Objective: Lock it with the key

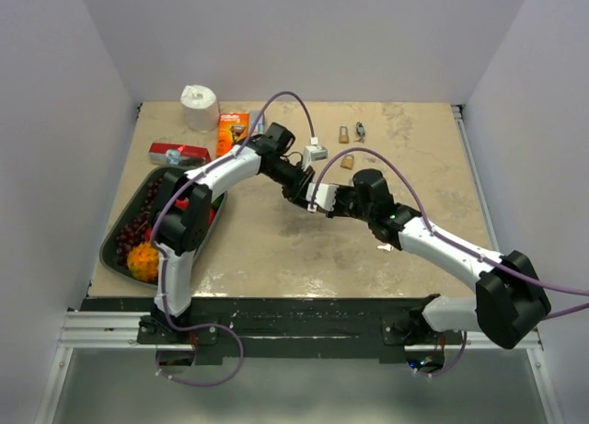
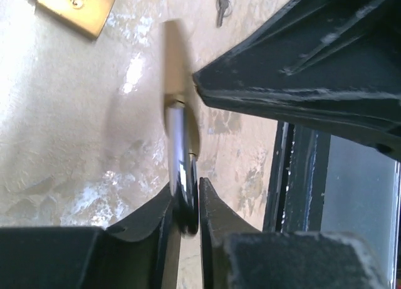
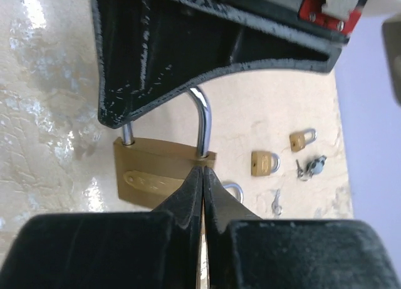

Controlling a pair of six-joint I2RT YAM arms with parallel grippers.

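A large brass padlock (image 3: pixel 150 167) with a steel shackle stands between my grippers at mid-table. The left wrist view shows it edge-on (image 2: pixel 183 167), its shackle along my left gripper (image 1: pixel 296 190); whether those fingers grip it is unclear. My right gripper (image 1: pixel 329 200) is at the padlock from the right; in the right wrist view its fingertips meet at the near edge of the body, with nothing seen between them. A small key (image 2: pixel 222 7) lies on the table to the right in the top view, partly by the right arm.
Smaller padlocks (image 3: pixel 263 163) and a bunch of keys (image 3: pixel 311 168) lie at the back right. A dark basket of fruit (image 1: pixel 124 235) fills the left side, with a red box, orange pack and paper roll (image 1: pixel 201 107) behind. The front middle of the table is clear.
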